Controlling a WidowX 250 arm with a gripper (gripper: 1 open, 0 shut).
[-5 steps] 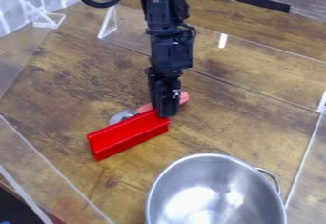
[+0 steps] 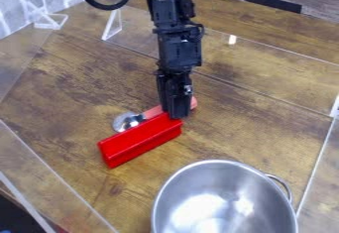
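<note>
My gripper (image 2: 175, 106) points down at the middle of the table, at the far right end of a long red block (image 2: 138, 142). Behind the block lies a utensil with a silver round head (image 2: 126, 121) and a pinkish-red handle. The gripper's fingertips are at the handle and the block's end, partly hidden; whether they are shut on either cannot be made out.
A large steel pot (image 2: 223, 205) with a side handle fills the front right. The wooden table (image 2: 265, 98) is otherwise clear to the right and left. White brackets stand along the back left edge.
The red block has shifted slightly to the right, and my gripper has moved a little with it. The silver head shows a little to the left of the gripper as before.
</note>
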